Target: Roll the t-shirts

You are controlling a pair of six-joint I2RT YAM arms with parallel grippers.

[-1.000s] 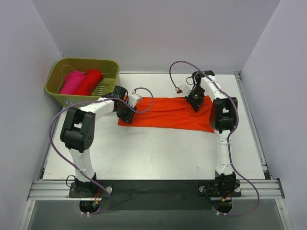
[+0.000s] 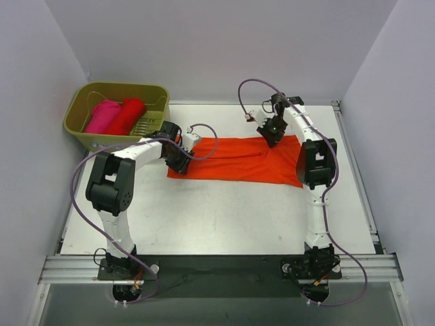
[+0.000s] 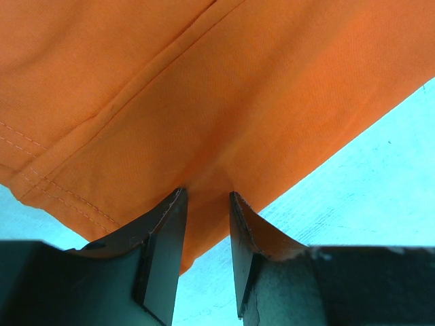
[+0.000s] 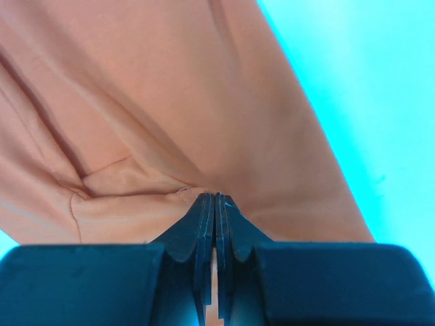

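An orange-red t-shirt (image 2: 234, 170) lies folded lengthwise into a long strip across the upper middle of the white table. My left gripper is over its left end, at a stitched hem near the edge, fingers part open with fabric beneath them. My right gripper is low over the shirt's right part, at a seam where folds gather, fingers shut together; whether any fabric is caught between them I cannot tell.
A green-yellow bin (image 2: 81, 115) at the back left holds a rolled red shirt (image 2: 126, 117) and a pink one (image 2: 102, 117). The front of the table (image 2: 224, 224) is clear, as is a narrow strip behind the shirt.
My right gripper has moved slightly toward the back of the table over the shirt. The left arm looks unchanged in the top view.
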